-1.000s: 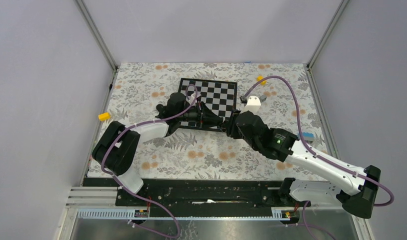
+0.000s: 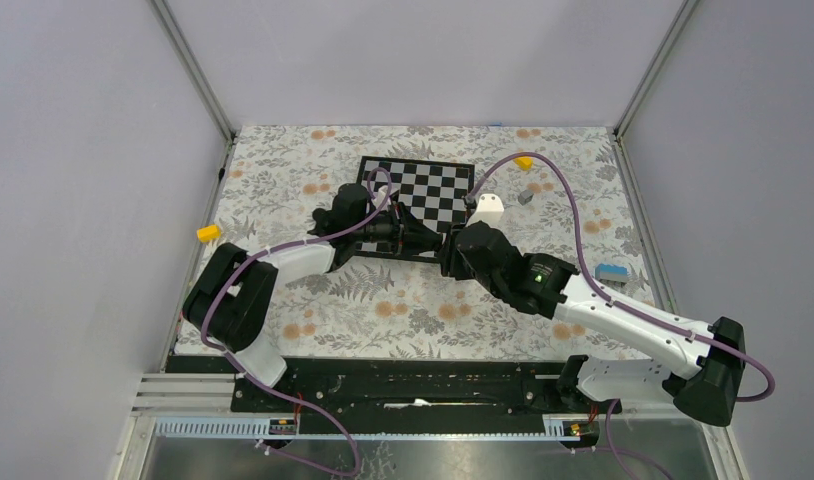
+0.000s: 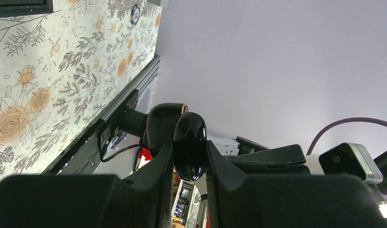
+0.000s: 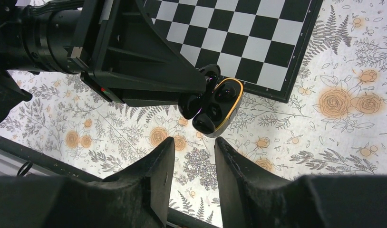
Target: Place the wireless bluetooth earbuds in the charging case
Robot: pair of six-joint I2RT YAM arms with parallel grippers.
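My left gripper is shut on the glossy black charging case (image 4: 219,105), holding it in the air over the board's front edge. The case's lid stands open, and a gold line runs around the base rim. Dark rounded shapes fill the base; I cannot tell whether they are seated earbuds or empty wells. Facing the case from the right, my right gripper has its fingers apart, with only the patterned mat visible between them. From above, both grippers nearly meet and the case is mostly hidden. No loose earbud can be made out.
Below the hands lies a checkered board (image 2: 430,178) with a black frame. Yellow blocks (image 2: 209,233), a small grey cube (image 2: 525,197) and a blue-topped block (image 2: 612,273) sit away from the arms. The mat's front stretch is clear.
Over the last second my right arm has moved left, bringing its gripper in close to the left one, with only a slight shift lately. The left arm has stayed in place.
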